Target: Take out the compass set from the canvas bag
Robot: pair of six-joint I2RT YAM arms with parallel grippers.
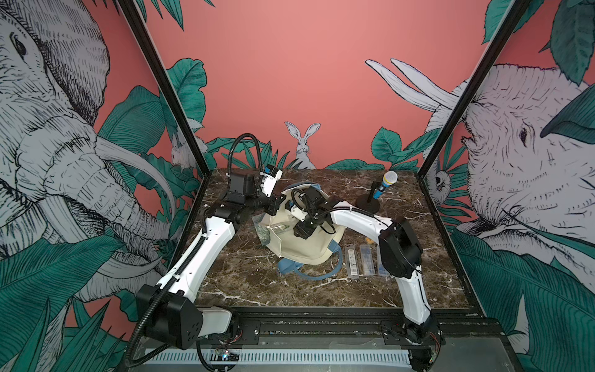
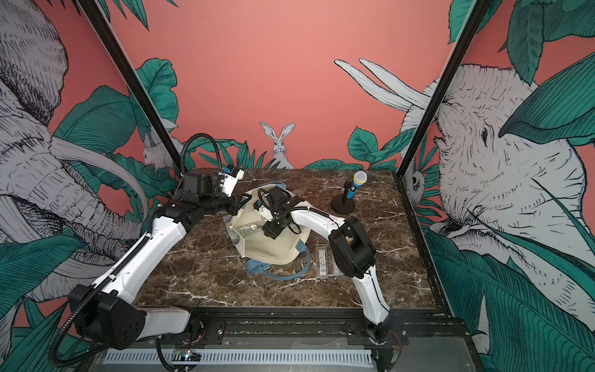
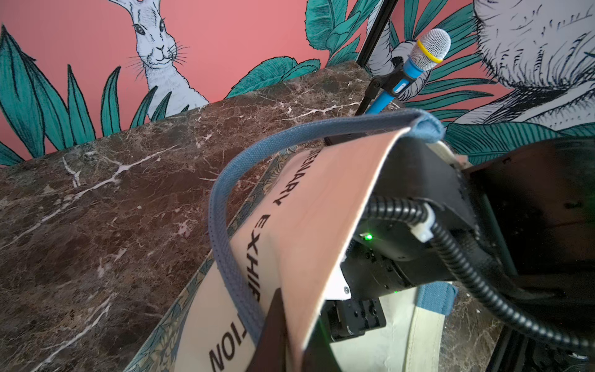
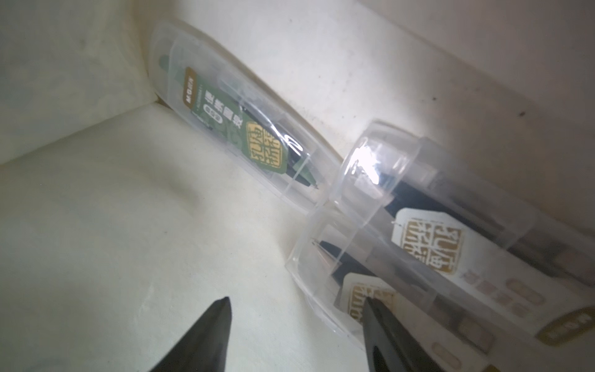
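Observation:
The cream canvas bag (image 1: 310,248) lies open mid-table. My left gripper is shut on its upper rim, which rises between the fingertips in the left wrist view. My right gripper is down inside the bag, open, with nothing between its fingers. In the right wrist view several clear plastic cases lie on the bag floor: one with a green label (image 4: 241,124), two with white labels (image 4: 464,254) just right of and beyond the right fingers. I cannot tell which is the compass set.
A microphone on a black stand (image 1: 368,204) stands at back right. Clear cases (image 1: 367,260) lie on the table right of the bag, partly behind my right arm. The blue strap (image 1: 310,274) loops toward the front. The table's left rear is clear.

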